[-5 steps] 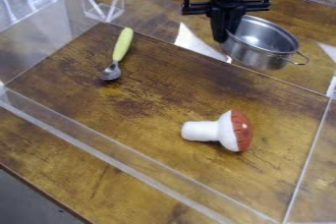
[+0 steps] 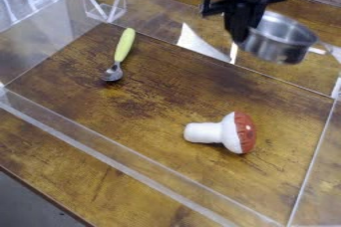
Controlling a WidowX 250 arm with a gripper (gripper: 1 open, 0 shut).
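My black gripper (image 2: 244, 17) is at the top right, blurred, at the near-left rim of a steel pot (image 2: 280, 42) that has a wire handle. The fingertips are too blurred to show whether they grip the rim. A scoop with a light green handle (image 2: 123, 47) lies on the left of the wooden surface. A white bulb-shaped object with a red top (image 2: 220, 133) lies on its side at the lower middle right.
Clear plastic walls (image 2: 94, 142) border the work area on the left, front, back and right. The middle of the wooden surface (image 2: 154, 107) is bare. A white railing stands at the top left.
The gripper and the pot have both shifted slightly up and to the right, and both now look blurred.
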